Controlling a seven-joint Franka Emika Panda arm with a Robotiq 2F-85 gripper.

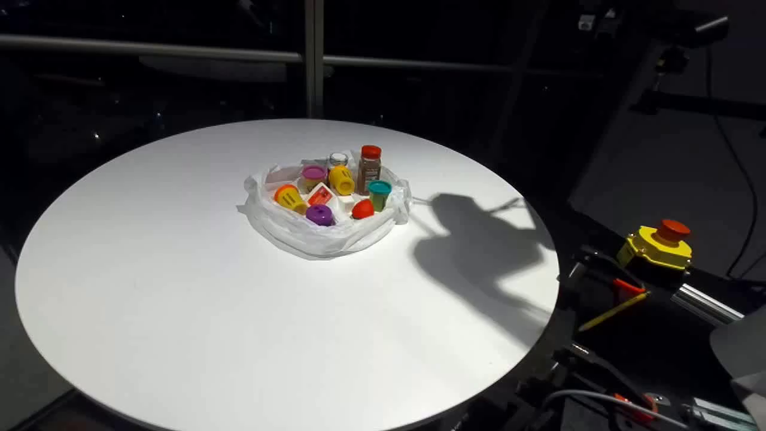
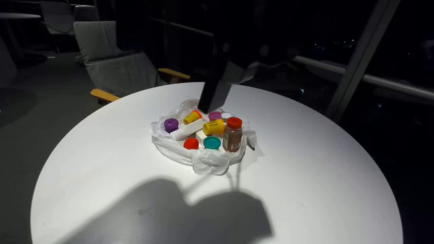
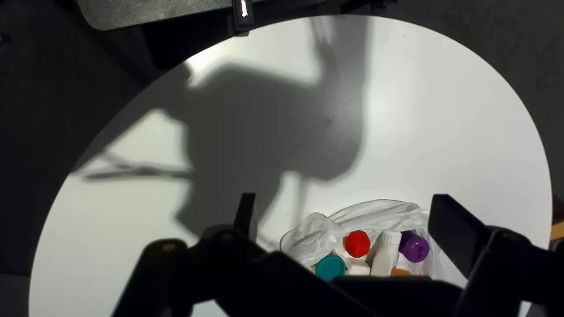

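Note:
A white plastic bag point(image 1: 316, 244) lies spread open on the round table, filled with small items. Among them are a jar with a red lid point(image 1: 369, 170), a purple tub point(image 1: 320, 215), a red piece point(image 1: 363, 209), a teal-lidded tub point(image 1: 379, 194), a white tube point(image 2: 188, 129) and yellow tubs point(image 2: 214, 127). My gripper is open in the wrist view, its fingers wide apart and nothing gripped. The bag shows below and between them, partly covered by the gripper body. A dark, blurred part of the arm or gripper crosses exterior view 2 above the bag.
The white round table point(image 1: 179, 316) is bare around the bag, apart from the arm's shadow point(image 1: 474, 244). Off its right edge sits a yellow box with a red button point(image 1: 657, 246). A grey chair point(image 2: 122, 73) stands beyond the table.

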